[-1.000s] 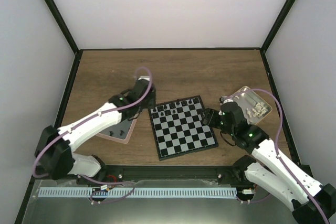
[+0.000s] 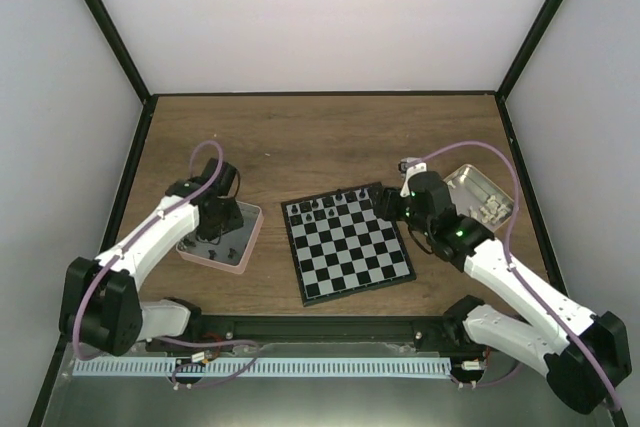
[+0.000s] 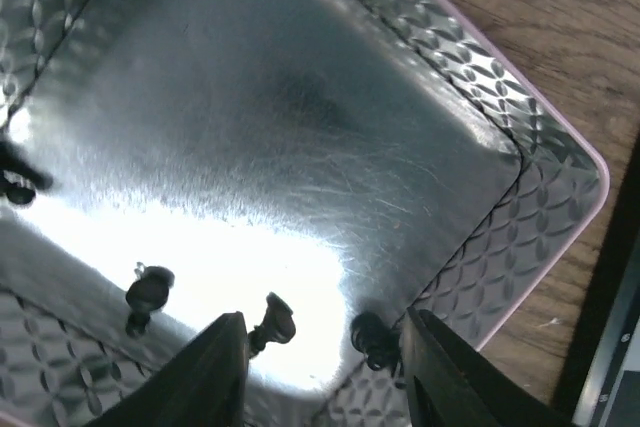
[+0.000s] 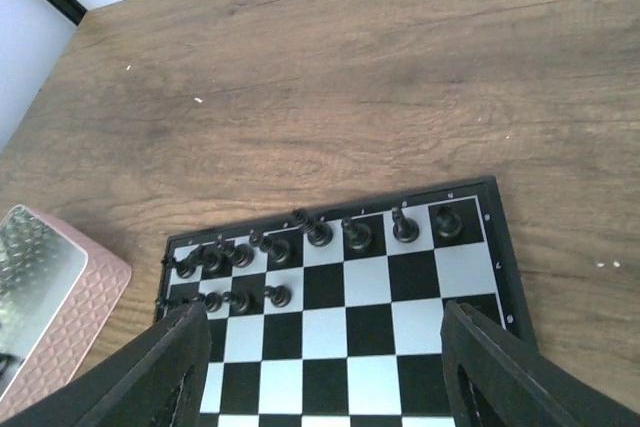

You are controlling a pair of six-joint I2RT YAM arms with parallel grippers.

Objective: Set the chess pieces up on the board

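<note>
The chessboard (image 2: 347, 257) holds several black pieces along its far edge, seen upright in the right wrist view. My left gripper is open above the pink-rimmed bin (image 2: 241, 253), where several loose black pieces lie, among them one (image 3: 372, 339) by its right finger. My right gripper stands open over the board's right side, nothing between its fingers.
A metal bin (image 2: 466, 189) of white pieces sits right of the board, partly beside the right arm. The wooden table (image 2: 320, 137) is clear behind the board.
My left arm has swung left from beside the board to over the pink bin. The right arm has shifted slightly toward the back and left.
</note>
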